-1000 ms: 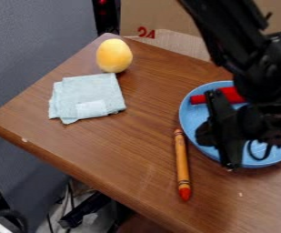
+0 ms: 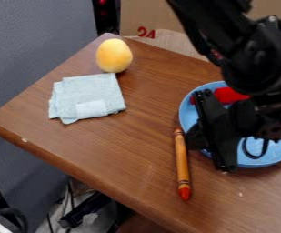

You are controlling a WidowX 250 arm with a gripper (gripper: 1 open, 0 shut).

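My black gripper [image 2: 215, 136] reaches down over the blue plate [image 2: 266, 157] on the right of the table, its fingertips near the plate's left side. A red object [image 2: 227, 94] lies in the plate, partly hidden behind the arm. Whether the fingers are open or shut, or hold anything, I cannot tell. An orange crayon [image 2: 182, 166] with a red tip lies just left of the plate.
A yellow egg-shaped object [image 2: 114, 55] and a folded pale blue cloth [image 2: 86, 96] sit on the wooden table [image 2: 100, 155]. Its left edge runs diagonally. Cardboard stands at the back.
The arm has come lower and slightly leftward over the plate, covering more of it. The objects on the table look unmoved.
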